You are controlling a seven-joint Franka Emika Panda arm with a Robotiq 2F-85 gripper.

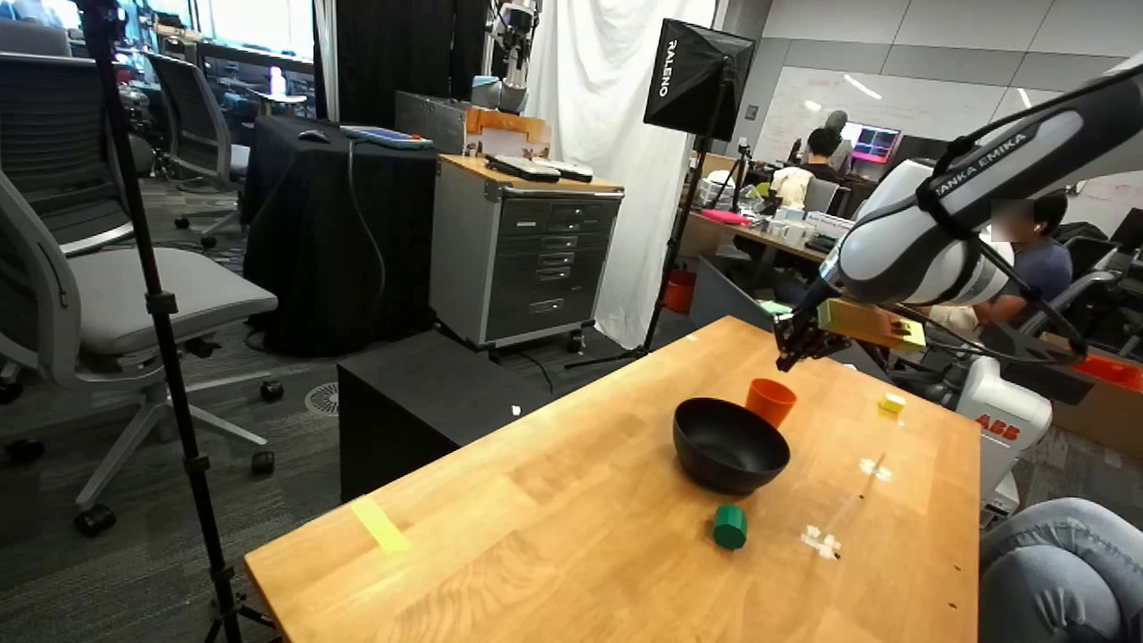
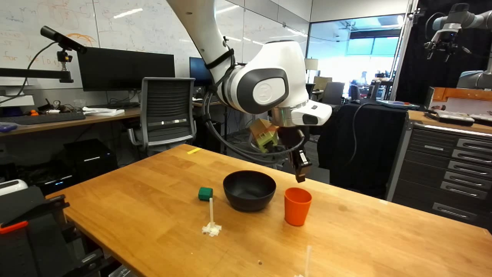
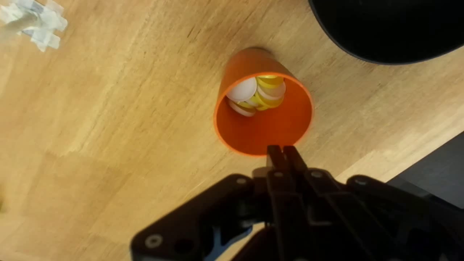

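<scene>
An orange cup stands on the wooden table beside the black bowl; in exterior view 1 the cup looks slightly tilted. Looking down from the wrist, I see white and yellow discs inside the orange cup. My gripper is shut, its fingertips in front of the cup's near rim in this view. Nothing shows between the fingers. From the side, my gripper hangs above the cup, clear of it. A green block lies on the table close to the bowl.
A small yellow block sits near the table's right edge. Taped to the tabletop is a thin upright stick. Yellow tape marks the far end, and much of the table there is bare.
</scene>
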